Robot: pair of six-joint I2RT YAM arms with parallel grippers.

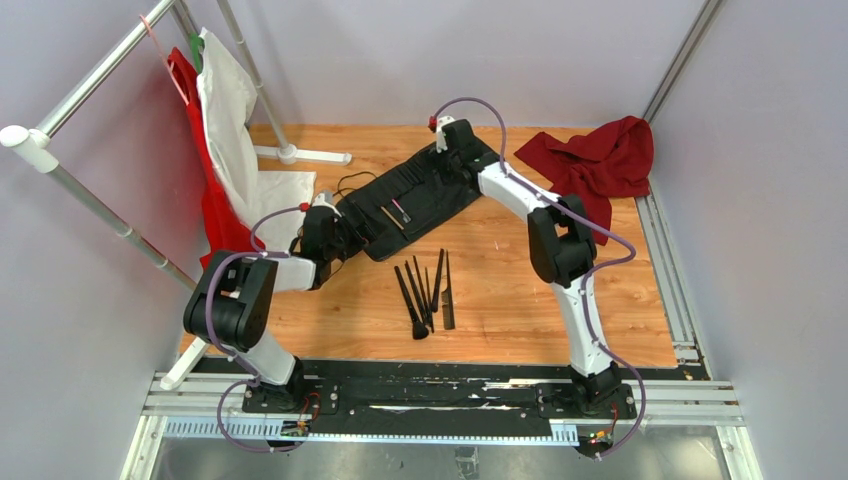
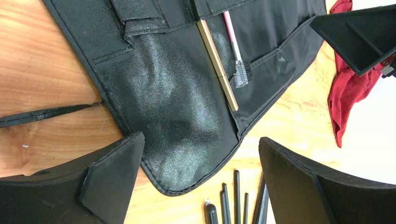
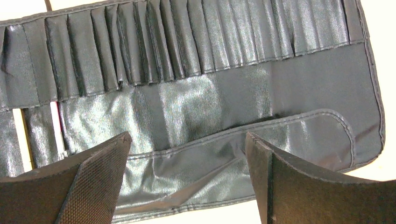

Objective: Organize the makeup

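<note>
A black brush roll lies spread flat at the back of the table. Tucked partway into its slots are a gold-handled tool and a pink-and-white brush. Over the roll's left end hovers my left gripper, open, with the roll, bare wood and loose brush handles visible between its fingers. My right gripper is open above the roll's right part; empty pockets and the lower flap show between its fingers. Several black brushes and a comb lie loose on the wood in front of the roll, the large brush leftmost.
Bunched red cloth sits at the back right. On the left stands a white rack with red and white garments hanging. A thin black strap trails off the roll's left side. Bare wood lies right of the comb.
</note>
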